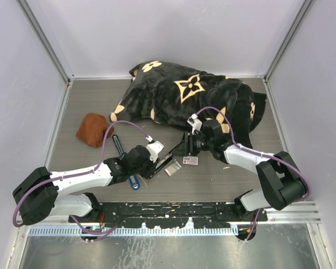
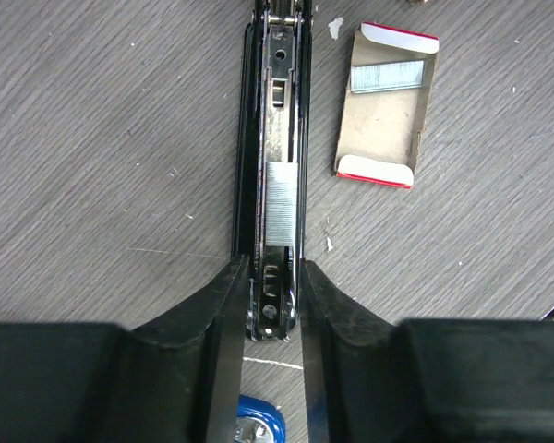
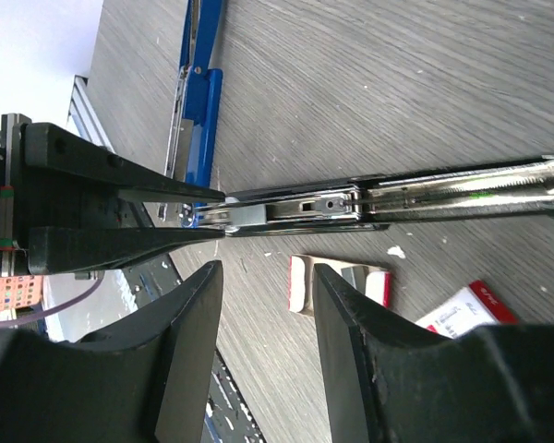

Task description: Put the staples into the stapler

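The black stapler (image 1: 164,163) lies opened out on the table, its metal channel showing. A strip of silver staples sits in that channel near one end, also visible as a grey block (image 3: 249,215) in the right wrist view. My left gripper is part open at this end, one finger on each side; whether the pads touch the stapler, I cannot tell. My right gripper hovers open near the stapler with nothing between its fingers. An open staple box (image 2: 379,125) beside the stapler holds another staple strip (image 2: 388,77).
A closed staple box (image 1: 190,160) lies right of the open one. The long blue tool (image 1: 135,182) rests left of the stapler, close to my left gripper. A brown cloth (image 1: 93,130) and a dark patterned blanket (image 1: 179,95) lie farther back.
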